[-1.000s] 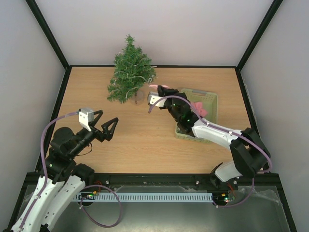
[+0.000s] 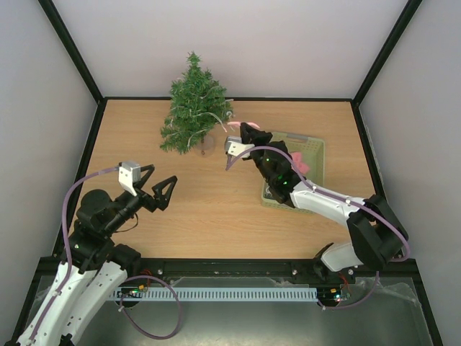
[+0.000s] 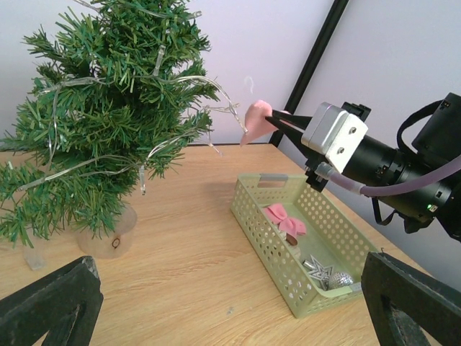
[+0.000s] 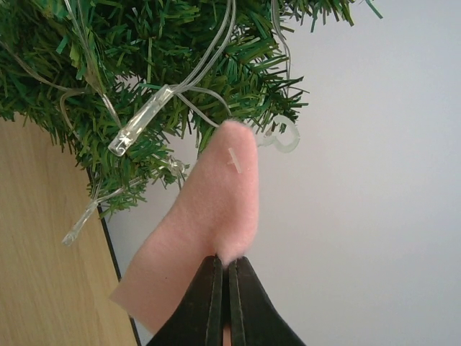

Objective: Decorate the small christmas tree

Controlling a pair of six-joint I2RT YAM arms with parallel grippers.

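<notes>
The small green tree (image 2: 193, 108) (image 3: 108, 115) (image 4: 86, 65), strung with clear light wires, stands at the back centre-left. My right gripper is shut on a pink felt piece (image 4: 187, 223) (image 3: 256, 121) with a clear hook at its tip, held just beside the tree's right side, near a branch and lights. Whether the hook touches a branch is unclear. My left gripper (image 2: 163, 186) stands open at the front left, with nothing between its fingers.
A pale green basket (image 2: 314, 148) (image 3: 266, 261) at the right holds a pink bow (image 3: 287, 222), a silver star (image 3: 314, 268) and a silver ball (image 3: 340, 280). The table between tree and left arm is clear.
My right gripper has moved slightly right and toward the back, raising the pink piece a little in the top view. The left arm has not moved.
</notes>
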